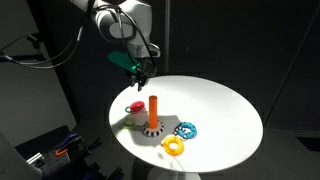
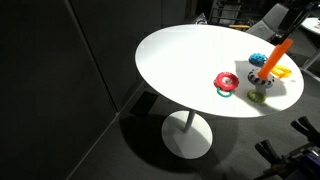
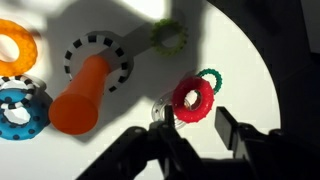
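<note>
My gripper is open over the table; its dark fingers stand apart in the wrist view, with nothing held between them. Past the fingertips lies a red ring [image 3: 193, 100] on the table, overlapping a teal ring [image 3: 211, 79] and a pale, clear ring-shaped piece. From outside, the gripper [image 1: 138, 86] hangs above the red ring [image 1: 135, 107]. An orange post [image 1: 153, 112] rises from a black-and-white base [image 1: 153, 130] beside it. A green ring [image 3: 169, 37] lies near the base.
A blue ring [image 1: 185, 130] and a yellow-orange ring [image 1: 173, 146] lie on the other side of the post. The white oval table [image 1: 220, 105] is bare across its far part. The tall post stands close to the gripper.
</note>
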